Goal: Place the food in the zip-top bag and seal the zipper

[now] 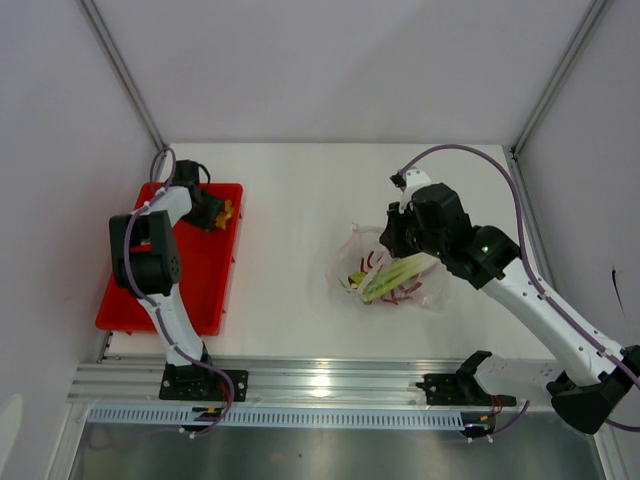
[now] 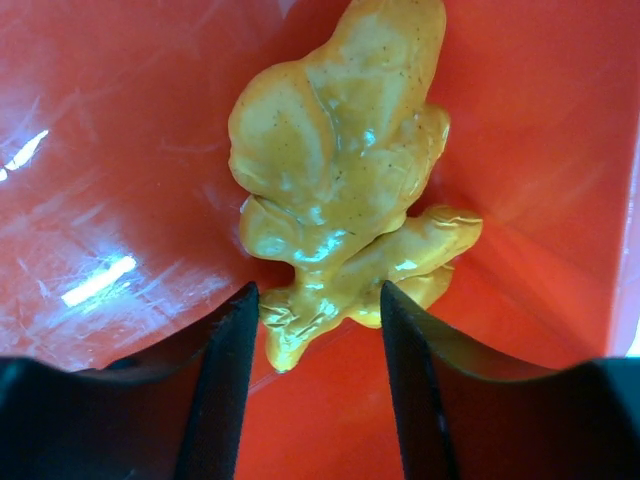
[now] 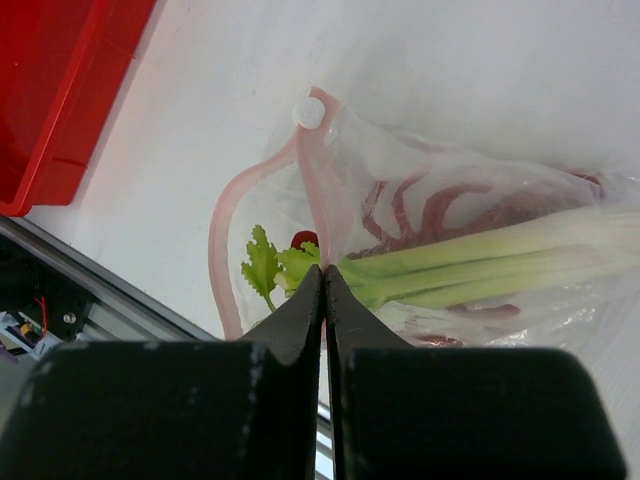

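Note:
In the red tray point(image 1: 195, 285), a glossy yellow food piece point(image 2: 340, 150), knobbly like ginger, lies near a corner. My left gripper is over its narrow end, fingers apart on either side. The zip bag point(image 1: 350, 270) lies on the table holding celery point(image 3: 500, 265), leafy green and some red pieces. My right gripper is shut at the pink zipper edge of the bag's opening; whether the film is between its fingertips is hard to tell.
The white table point(image 1: 285, 190) is clear between the tray and the bag and along the back. Metal rails edge the table.

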